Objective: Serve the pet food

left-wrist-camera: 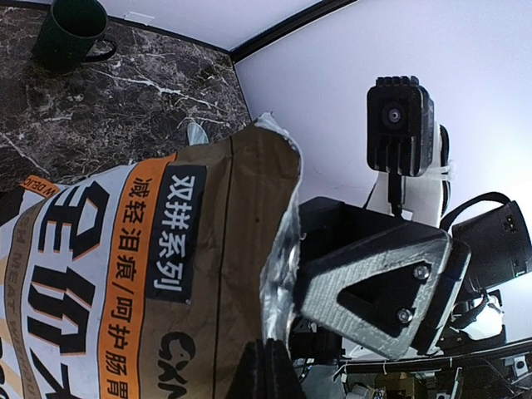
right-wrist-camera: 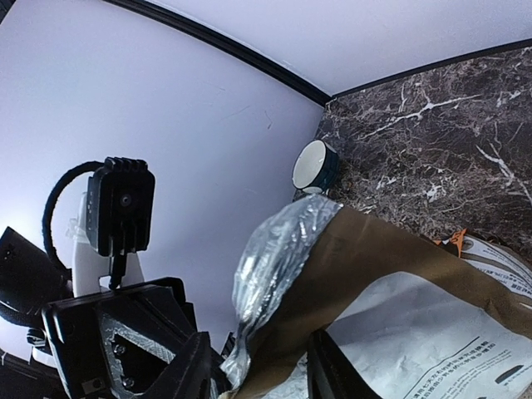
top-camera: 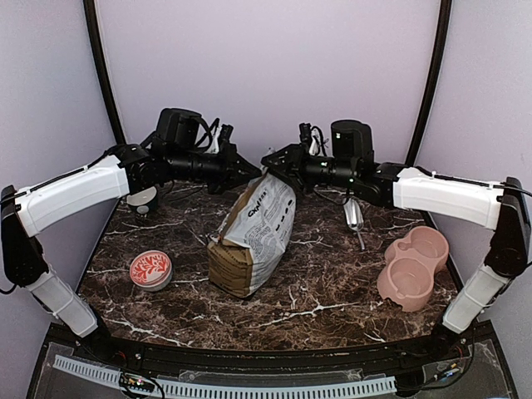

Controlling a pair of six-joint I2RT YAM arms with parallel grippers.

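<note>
The pet food bag (top-camera: 262, 220), brown and white, stands mid-table, its top leaning right. At its upper edge, my left gripper (top-camera: 259, 173) is shut; in the left wrist view, its fingertips (left-wrist-camera: 264, 366) meet in front of the bag's silvery rim. Whether film is caught there is hidden. Over the bag's top, my right gripper (top-camera: 269, 163) has its fingers (right-wrist-camera: 198, 366) apart, with the rim between them in the right wrist view. A pink double bowl (top-camera: 426, 243) lies at the right. In front of the right arm, a clear scoop (top-camera: 354, 216) rests on the table.
A round tin with a red patterned lid (top-camera: 150, 268) sits left of the bag. Farther back, a dark green cup (top-camera: 142, 199) stands by the left wall. Free table (top-camera: 324, 283) stretches between bag and bowl. Both arms nearly meet above the bag.
</note>
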